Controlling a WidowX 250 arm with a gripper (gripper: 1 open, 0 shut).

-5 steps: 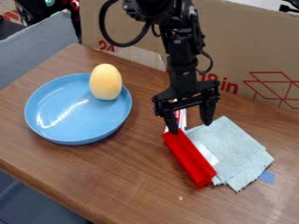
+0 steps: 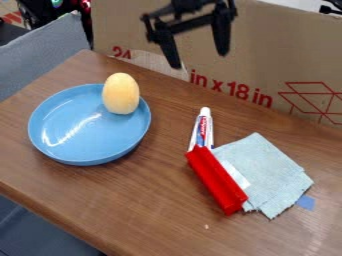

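My black gripper (image 2: 190,38) is high at the top of the camera view, open, above the table and in front of the cardboard, with nothing seen between its fingers. Below it, a red box (image 2: 218,182) lies beside a white tube with red lettering (image 2: 203,128), their ends meeting. A pale grey-blue cloth (image 2: 274,175) lies to their right, partly under the red box. At left, a yellow egg-shaped object (image 2: 120,93) rests on the rear right part of a blue plate (image 2: 74,130).
A cardboard panel (image 2: 281,65) stands along the back edge. A grey padded surface (image 2: 34,55) borders the table at left. The front middle of the wooden table (image 2: 134,200) is clear.
My gripper has risen sharply from down over the tube and red box to the top of the view, uncovering them. The objects on the table look unmoved.
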